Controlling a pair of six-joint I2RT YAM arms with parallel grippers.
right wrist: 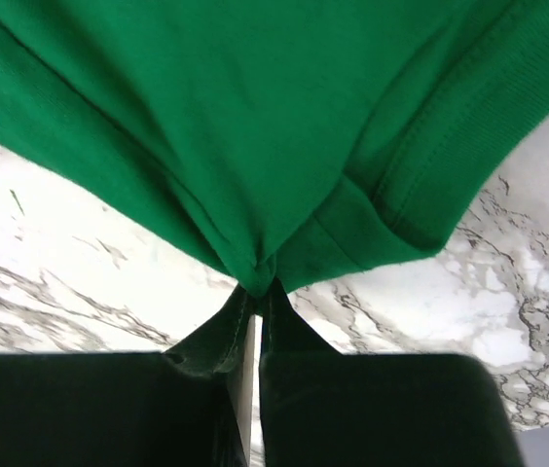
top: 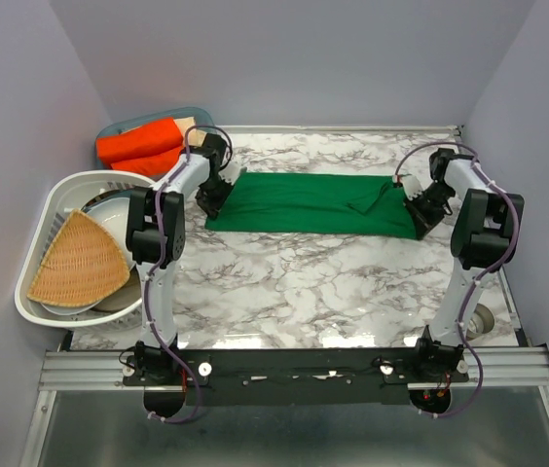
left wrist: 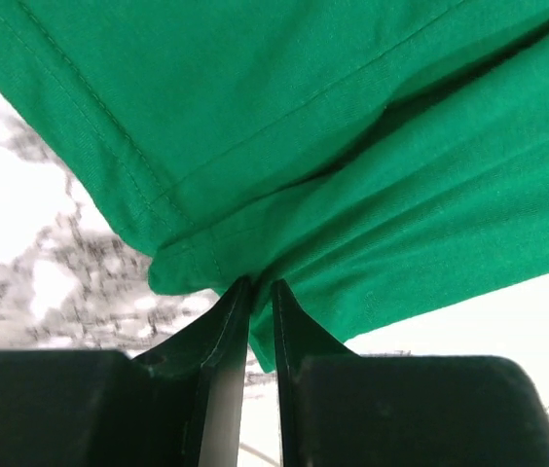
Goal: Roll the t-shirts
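Observation:
A green t-shirt [top: 299,206] lies folded into a long flat strip across the back half of the table, with a loose flap near its right end. My left gripper [top: 214,211] is at the strip's left end. In the left wrist view, its fingertips [left wrist: 239,292] stand slightly apart over the near corner, with a crease of green cloth [left wrist: 352,253] running into the narrow gap. At the right end, my right gripper [top: 420,226] is shut on the shirt's near corner. The right wrist view shows cloth [right wrist: 257,277] pinched into a point between its tips.
A white basket [top: 23,277] holding a wicker piece and dishes stands on the left. Behind it, a blue-grey bin [top: 111,128] contains orange cloth [top: 138,146]. A small metal bowl [top: 482,319] sits at front right. The marble table [top: 323,292] is otherwise clear before the shirt.

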